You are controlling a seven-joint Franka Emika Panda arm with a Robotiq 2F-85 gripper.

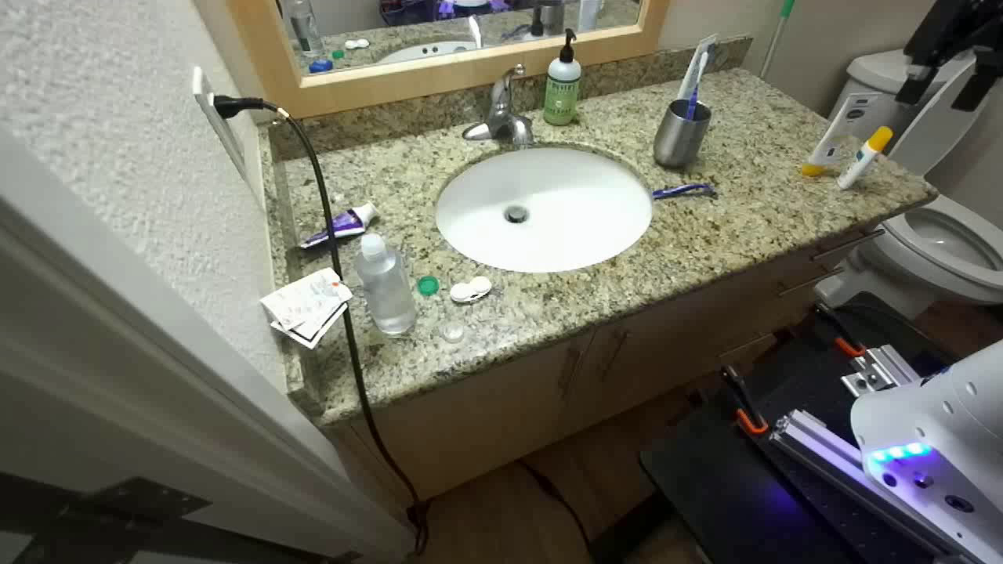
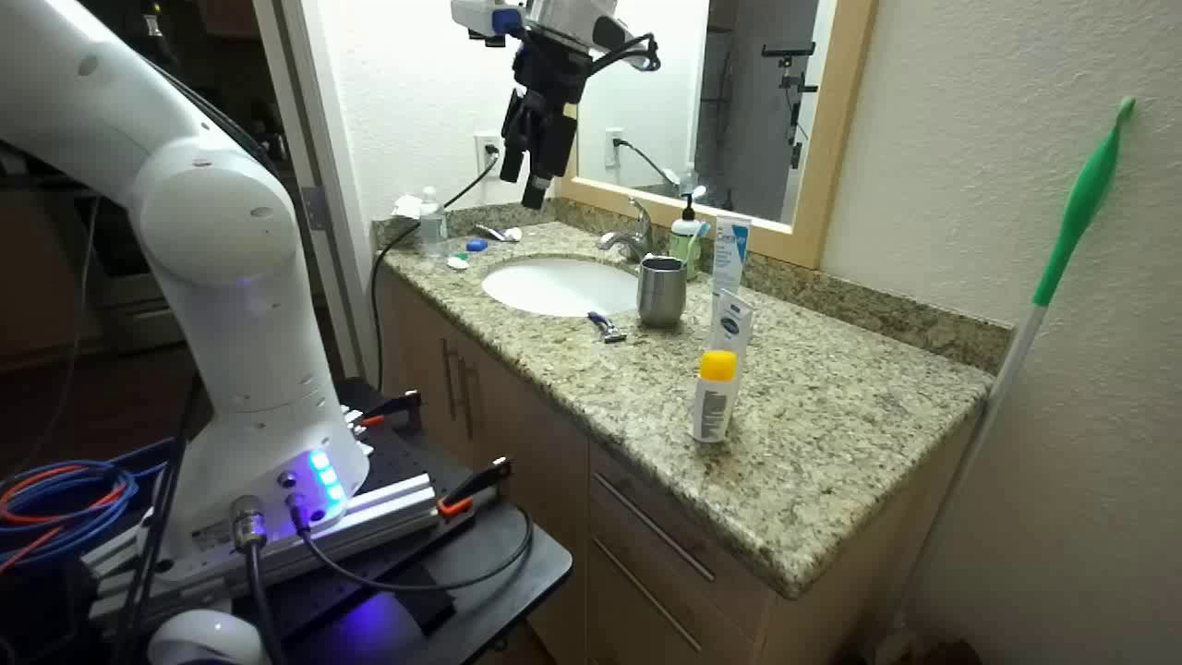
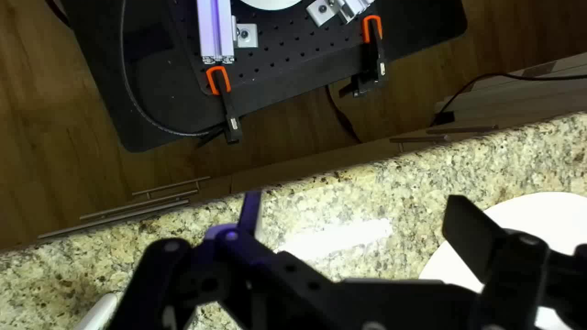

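Observation:
My gripper is open in the wrist view, its fingers wide apart and granite counter (image 3: 324,209) and the edge of the white sink showing below the gap. In exterior view 2 the gripper (image 2: 527,177) hangs high above the counter, clear of every object. A steel cup (image 1: 682,135) holding a toothbrush stands right of the white sink (image 1: 555,211), a tube behind it. Beside the sink lies a blue razor (image 1: 684,191). A yellow-capped white bottle (image 2: 715,397) and a white tube (image 2: 731,323) stand towards the counter's right end.
Left of the sink are a clear bottle (image 1: 385,287), a purple tube (image 1: 349,222), a white lens case (image 1: 471,290) and a green cap (image 1: 428,286). A black cable (image 1: 324,188) drops over the counter there. Behind the sink stand the faucet (image 1: 505,117) and a soap bottle (image 1: 562,92).

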